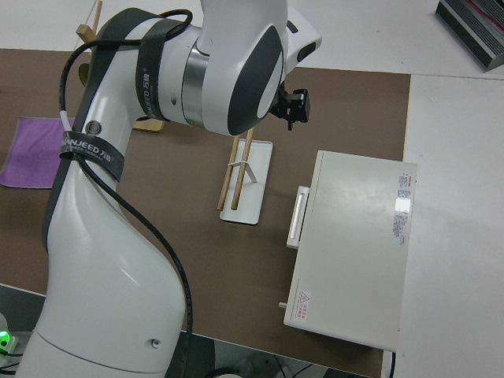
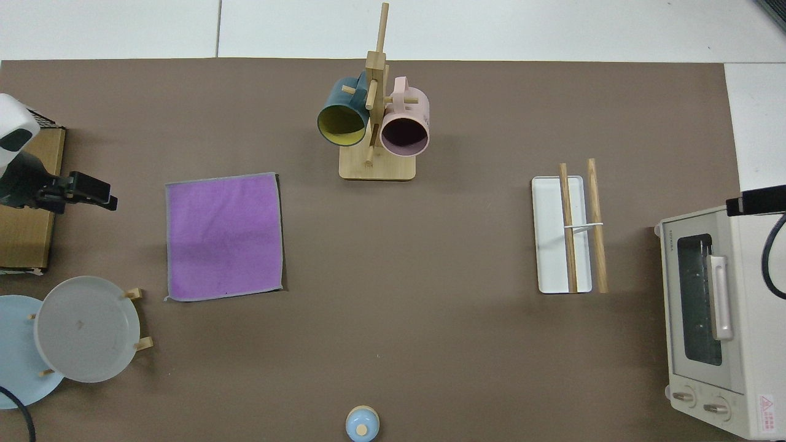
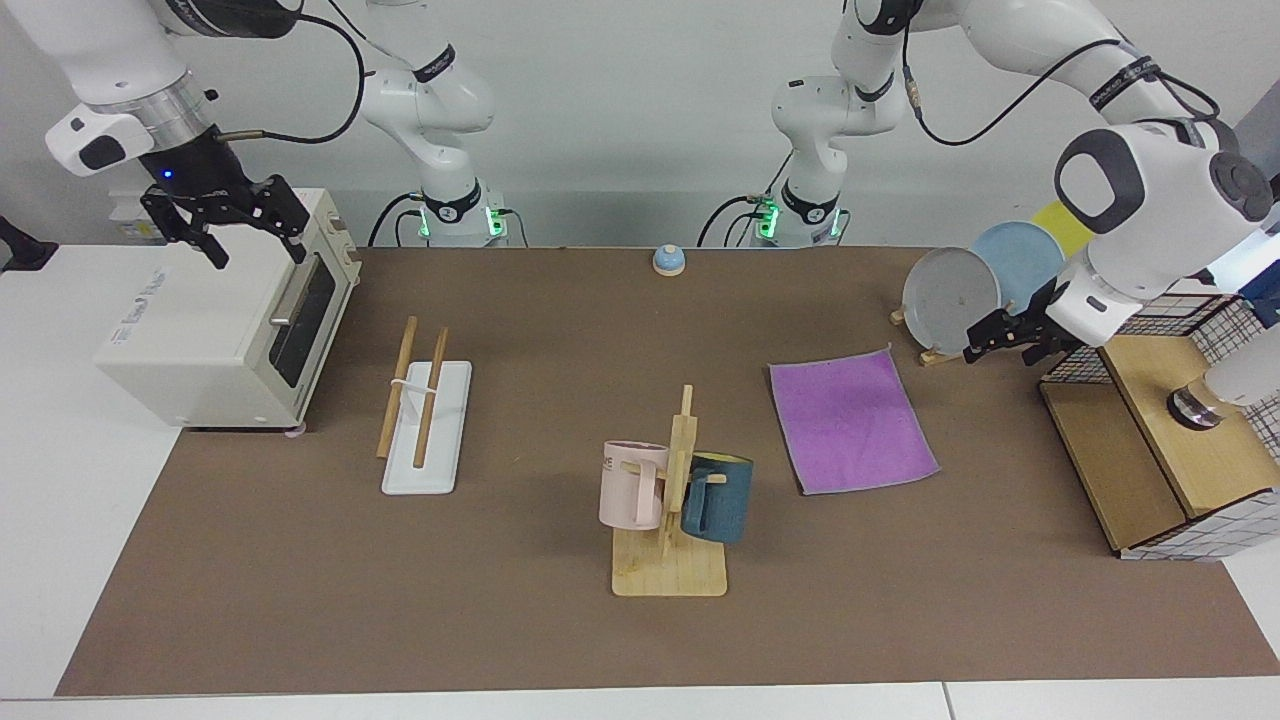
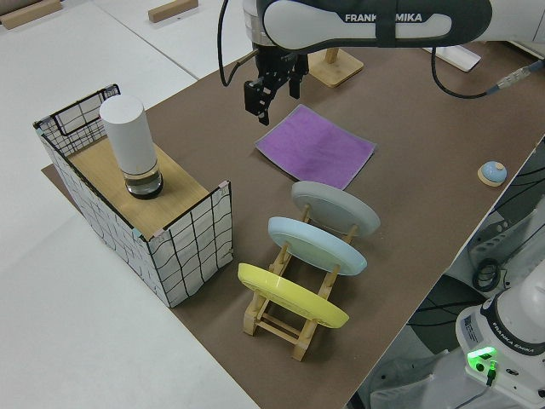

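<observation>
A purple cloth (image 2: 225, 236) lies mid-table, near a wooden mug tree (image 2: 377, 166) holding a teal mug (image 2: 341, 110) and pink mug (image 2: 409, 110). A plate rack holds grey (image 4: 336, 204), blue (image 4: 315, 247) and yellow (image 4: 289, 298) plates. A white tray (image 2: 547, 243) has two wooden sticks on it. One black gripper (image 2: 88, 193) hangs at the left edge near the wire-sided wooden shelf (image 4: 174, 187); the other gripper (image 3: 222, 222) is over the white oven (image 2: 759, 331). Both grippers are open and empty.
A small blue round object (image 2: 362, 423) sits at the table edge. A white cylinder (image 4: 129, 141) stands on the shelf. The middle of the brown mat is clear.
</observation>
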